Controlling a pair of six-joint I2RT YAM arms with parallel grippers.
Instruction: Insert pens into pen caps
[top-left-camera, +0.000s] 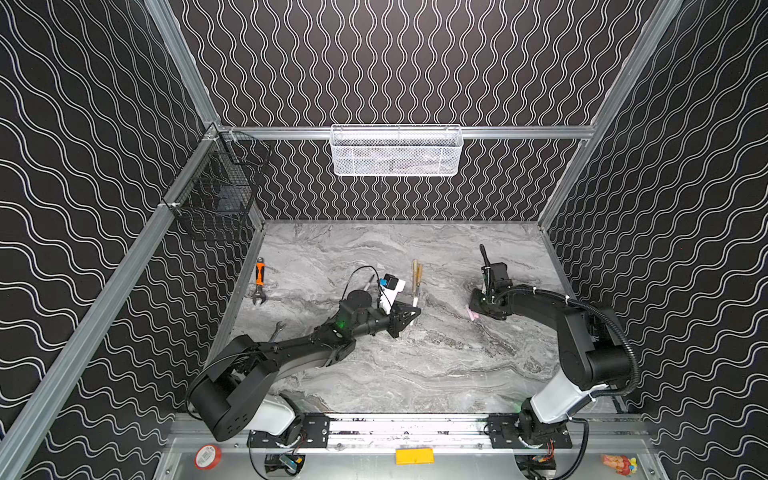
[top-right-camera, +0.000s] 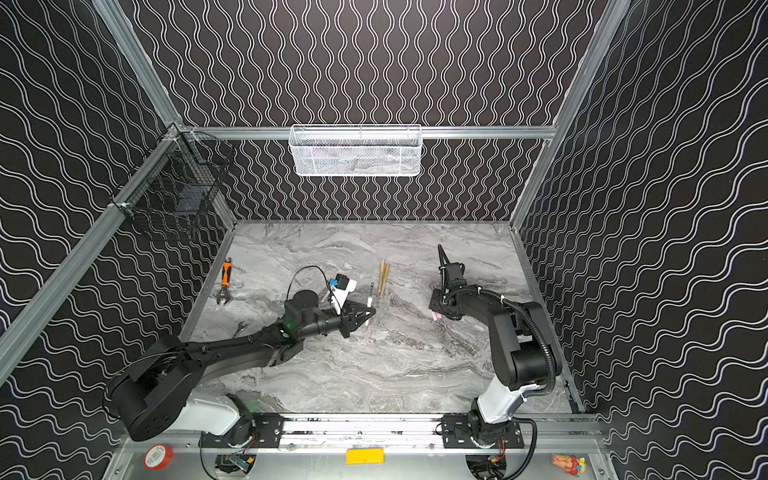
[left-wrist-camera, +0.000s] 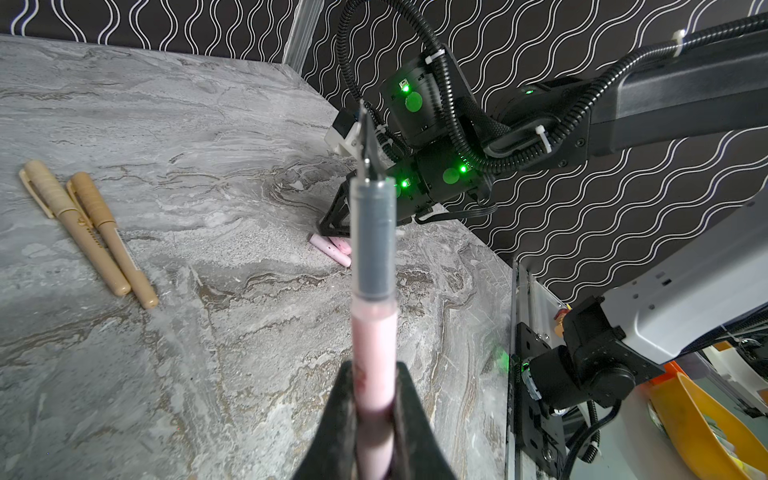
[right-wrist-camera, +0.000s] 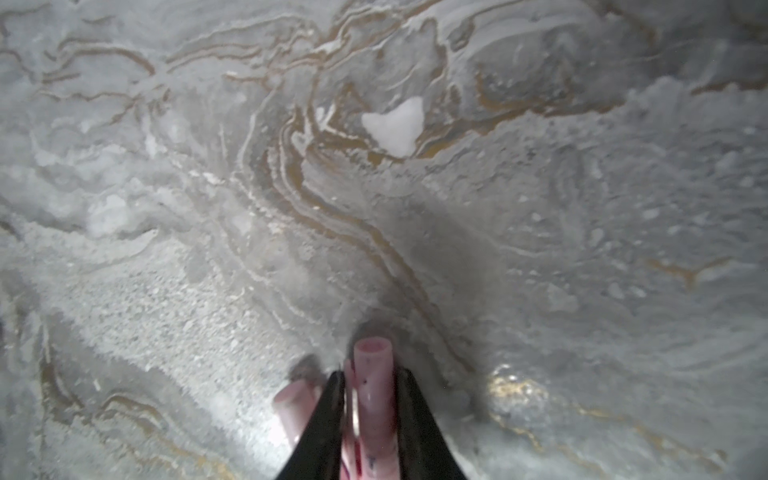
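My left gripper is shut on a pink pen, held upright with its metal nib uncovered and pointing up in the left wrist view. Over on the right, my right gripper is low at the table, a fingertip on each side of a pink cap whose open end faces away from the wrist. Little gap shows there, and whether the fingertips press on it cannot be told. Just left of them lies another pink piece, partly hidden by a finger. Two brown pens lie side by side on the table.
A wrench with an orange handle and a smaller metal wrench lie at the table's left. A white mesh basket hangs at the back, a black wire basket on the left. Between the arms the table is clear.
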